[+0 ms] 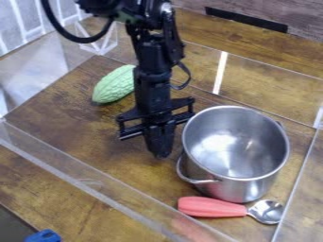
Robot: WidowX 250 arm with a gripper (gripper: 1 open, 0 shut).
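Observation:
My black gripper (159,149) hangs low over the wooden board, shut, with nothing visible between its fingers. Just to its right stands a steel pot (235,151) with a wire handle at its near left side; whether the fingertips touch it I cannot tell. Behind the arm at the left lies a pale green vegetable-like object (113,85). A spoon with a pink handle (210,206) lies below the pot.
Clear plastic walls border the board (76,123). A blue object (41,235) sits at the lower left corner, outside the wall. The board is bare to the left of my gripper and at the back right.

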